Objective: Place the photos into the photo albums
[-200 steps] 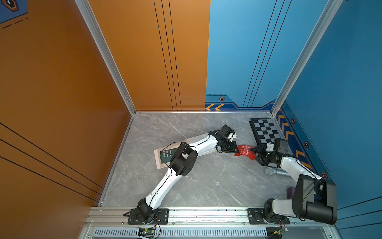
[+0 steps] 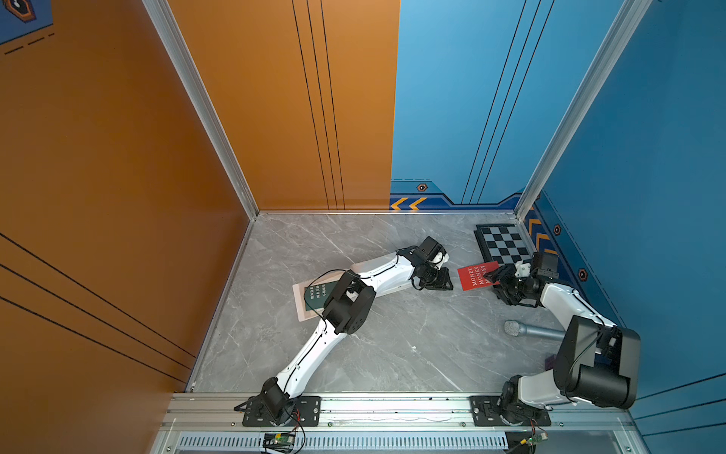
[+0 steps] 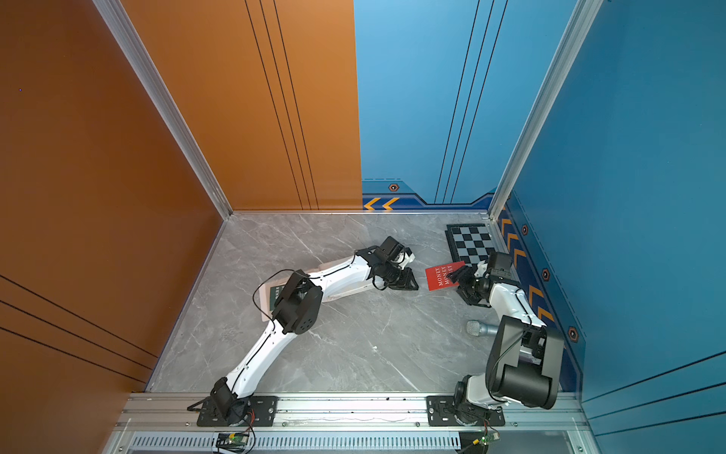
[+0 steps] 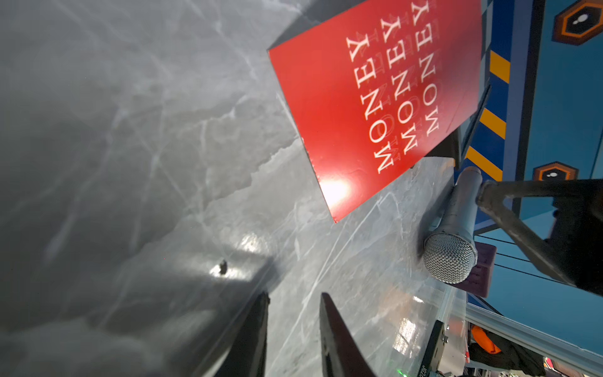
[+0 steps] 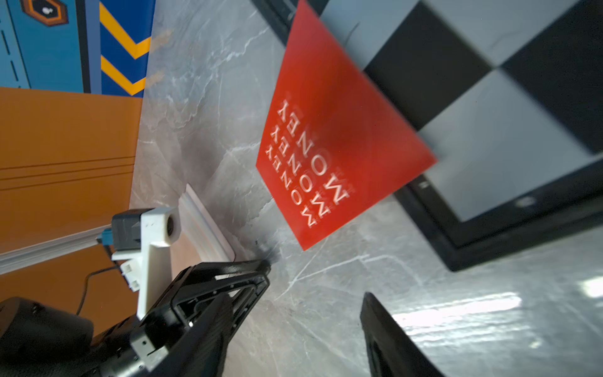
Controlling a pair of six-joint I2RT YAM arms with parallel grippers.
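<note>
A red MONEY photo point(image 2: 473, 275) lies on the marble table, one corner against the checkered board point(image 5: 427, 69). My right gripper hangs above and beside the photo, open, with nothing between its fingers. My left gripper is just left of the photo, its fingers apart and empty, pointed at bare table. A pale open album point(image 2: 298, 302) with a dark green card point(image 2: 317, 299) lies beneath my left arm, partly hidden by it.
A silver microphone point(image 2: 529, 331) lies at the front right, with a purple object point(image 4: 480, 270) near it by the blue wall. The middle front and back left of the table are clear.
The red photo has moved toward the back right and now lies flatter, no longer bent. My right gripper moved back. The left arm has stayed still.
</note>
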